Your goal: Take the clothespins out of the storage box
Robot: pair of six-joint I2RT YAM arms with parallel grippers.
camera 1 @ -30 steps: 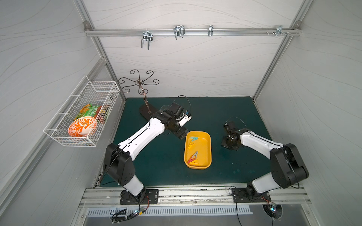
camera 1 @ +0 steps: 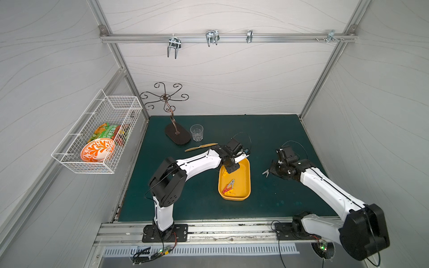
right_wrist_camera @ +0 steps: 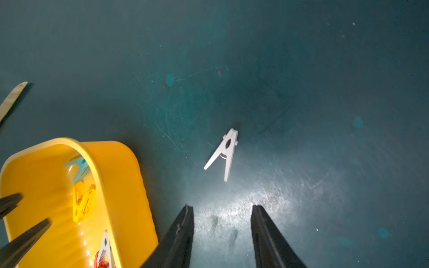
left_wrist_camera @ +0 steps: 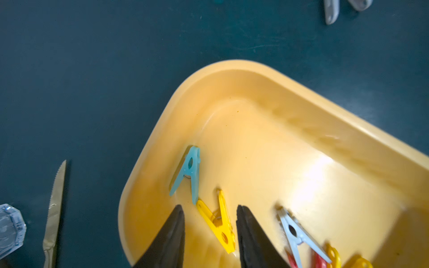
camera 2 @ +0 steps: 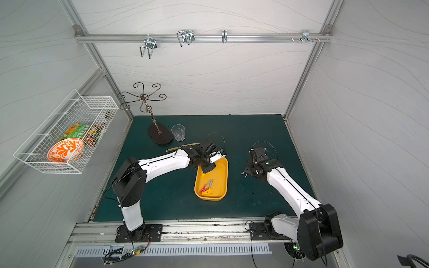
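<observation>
In the left wrist view the yellow storage box [left_wrist_camera: 241,71] holds a teal clothespin [left_wrist_camera: 192,167], a yellow clothespin [left_wrist_camera: 226,232] and, lower right, a grey clothespin [left_wrist_camera: 292,232] over red and yellow pieces cut off by the frame. My left gripper hovers above the box with its fingers apart and nothing held; the yellow clothespin appears between its fingers, below them. A white clothespin [right_wrist_camera: 228,147] lies on the table right of the box. Over the table near it, my right gripper is open and empty.
Left of the box lie a knife [left_wrist_camera: 55,210] and, beyond it, a clear glass [camera 1: 196,132]. A metal stand [camera 1: 177,134] is at the back left. A wire basket [camera 1: 67,154] hangs on the left. The right rear table is bare.
My left arm has swung right and over the far end of the box, covering the teal clothespin from above. My right arm has drawn back rightward, and the white clothespin now shows on the table.
</observation>
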